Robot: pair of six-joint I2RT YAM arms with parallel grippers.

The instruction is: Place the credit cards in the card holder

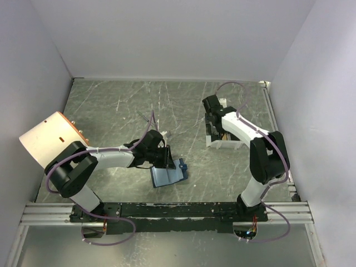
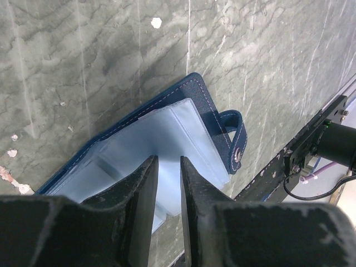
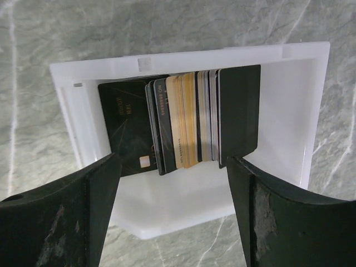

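Note:
The blue card holder (image 2: pixel 183 128) lies spread on the table, its pale clear sleeves upward and its strap with a snap (image 2: pixel 236 139) at one end. Over the sleeves hangs my left gripper, its fingers a little apart with no card visible between them. In the right wrist view, a row of overlapping credit cards (image 3: pixel 186 119), black, gold and grey, lies in the white tray (image 3: pixel 289 53). Above that tray is my right gripper, open with a wide empty gap. From the top, the right arm covers much of the tray.
A cream-white object (image 1: pixel 51 139) with a copper-coloured edge stands at the table's left edge. Bare marbled table (image 1: pixel 183 100) stretches between the holder and the tray, and behind them. A wall (image 1: pixel 328 111) stands close on the right.

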